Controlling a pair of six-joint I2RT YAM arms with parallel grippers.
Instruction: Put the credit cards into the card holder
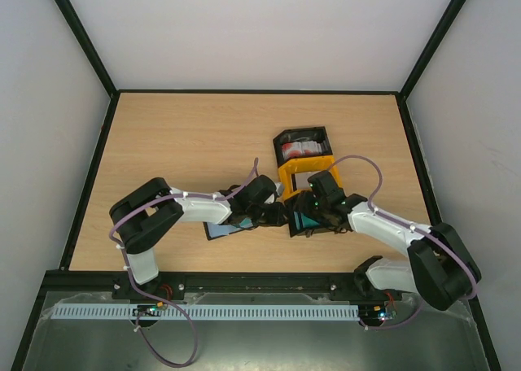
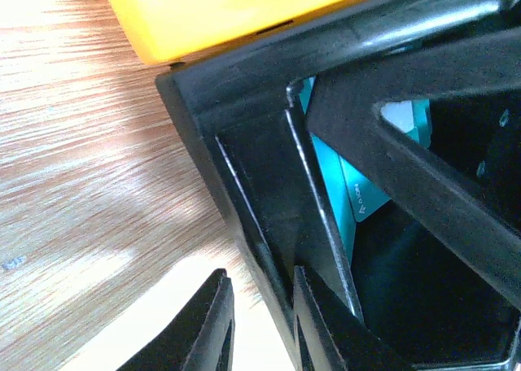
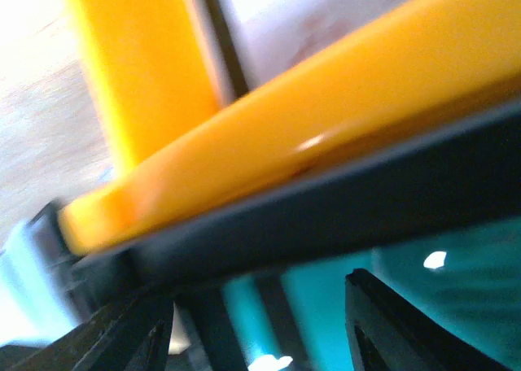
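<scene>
Teal cards point(image 2: 330, 172) stand in a black holder point(image 2: 252, 176). My left gripper is shut on that holder's near wall, one finger on each side. Over the same holder, my right gripper is part open, with a dark upright strip and teal surface showing between its fingers. Whether it touches a card cannot be made out in the blur. In the top view both grippers meet over this front holder point(image 1: 293, 228), hiding much of its inside. A yellow holder point(image 1: 333, 160) adjoins it behind.
A rear black holder point(image 1: 282, 135) contains red and white cards point(image 1: 303, 149). A black-edged pale blue piece point(image 1: 221, 230) lies partly beneath my left arm. The table point(image 1: 179, 143) is bare toward the back left.
</scene>
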